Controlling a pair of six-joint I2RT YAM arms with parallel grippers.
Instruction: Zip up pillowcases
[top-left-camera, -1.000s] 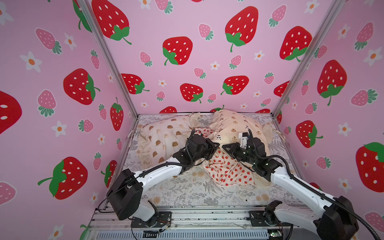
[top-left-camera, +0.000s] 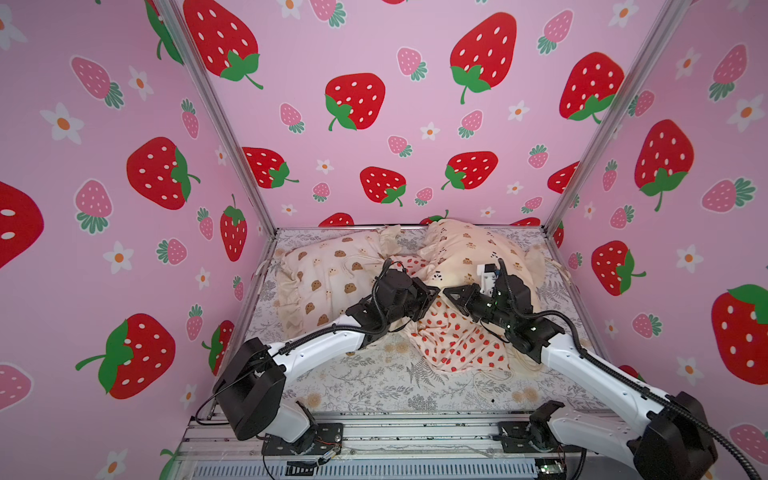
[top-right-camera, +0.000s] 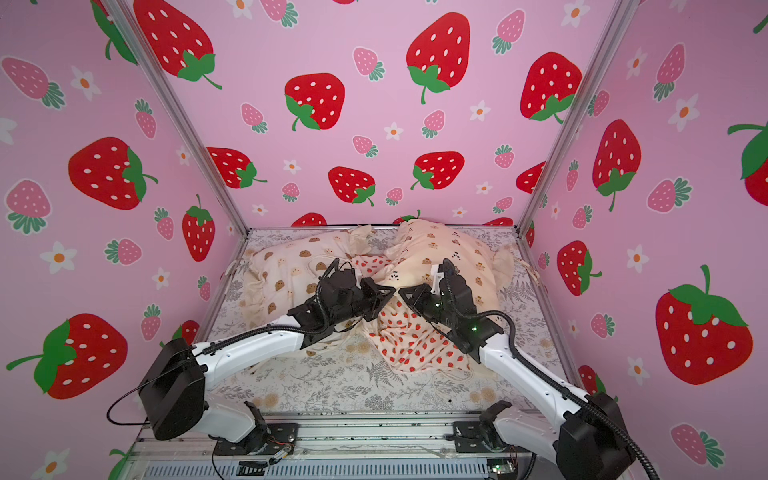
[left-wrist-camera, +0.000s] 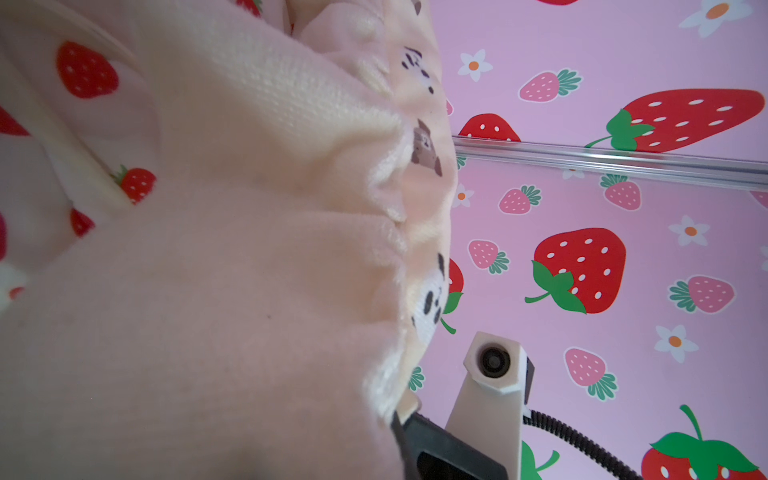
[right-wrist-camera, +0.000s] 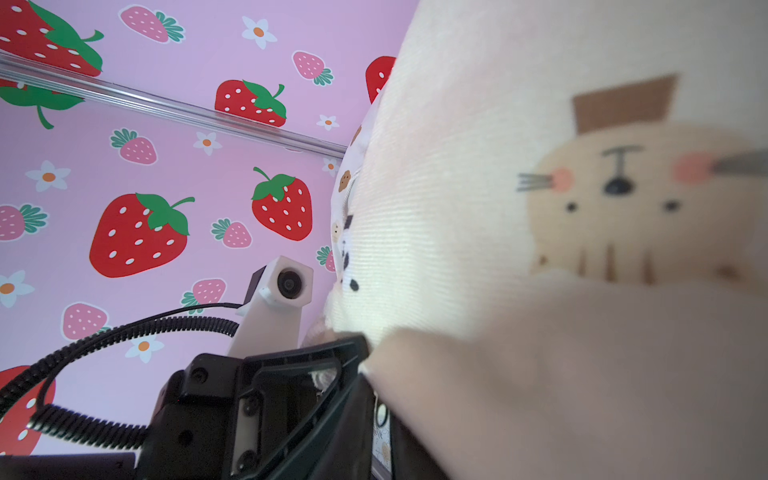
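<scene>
In the middle of the top left view a cream pillowcase with animal faces (top-left-camera: 472, 244) lies over a white cloth with red strawberries (top-left-camera: 457, 340). My left gripper (top-left-camera: 433, 292) is shut on the pillowcase's edge; its wrist view is mostly filled by gathered cream fabric. My right gripper (top-left-camera: 450, 293) faces it closely at that same edge; in the right wrist view its black fingers sit low against the fabric, which partly hides them, so how far they are apart is unclear. No zipper is clearly visible.
A second pillowcase with brown prints (top-left-camera: 316, 272) lies on the left, partly behind my left arm. The floral floor (top-left-camera: 440, 392) is bare along the front. Pink strawberry-printed walls and metal rails close in the sides and back.
</scene>
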